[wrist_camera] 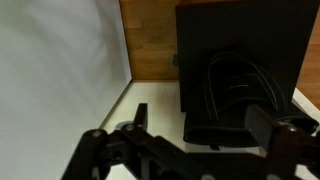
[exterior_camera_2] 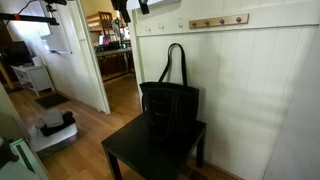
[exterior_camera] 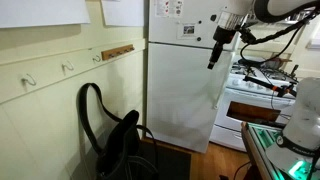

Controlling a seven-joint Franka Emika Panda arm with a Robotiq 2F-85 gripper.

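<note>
A black tote bag (exterior_camera_2: 170, 108) with tall looped handles stands upright on a low black table (exterior_camera_2: 128, 148), close to the white wall. In exterior view 1 the bag (exterior_camera: 118, 145) shows at the lower left, its long strap rising against the wall. My gripper (exterior_camera: 213, 63) hangs high in front of the white fridge, well apart from the bag. From the wrist view, the open gripper looks down with nothing between its fingers; the bag (wrist_camera: 232, 95) and dark tabletop (wrist_camera: 225, 35) lie below, toward the right.
A wooden rail with pegs (exterior_camera_2: 218, 20) is fixed on the wall above the bag. Single hooks (exterior_camera: 67, 65) line the wall in exterior view 1. Behind the arm stand the fridge (exterior_camera: 178, 95) and a white stove (exterior_camera: 237, 105). Wooden floor (exterior_camera_2: 92, 125) lies open beside the table.
</note>
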